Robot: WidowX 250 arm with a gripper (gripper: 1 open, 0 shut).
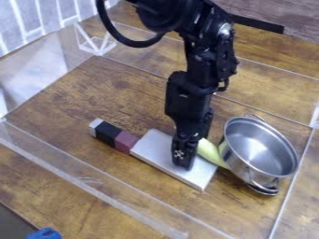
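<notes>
My black gripper [189, 147] reaches down from the top onto a white and silver slab [162, 158] with a dark handle [112, 135]. Its fingertips are low over the slab, beside a pale green-yellow item [208, 152] that lies partly on it. I cannot see clearly what, if anything, is between the fingers. A steel pot [259, 149] stands right beside the pale item, at the right.
The wooden table [69, 93] is clear at the left and back. A clear edge or panel runs along the left and lower left. A blue object [44, 233] sits at the bottom left corner.
</notes>
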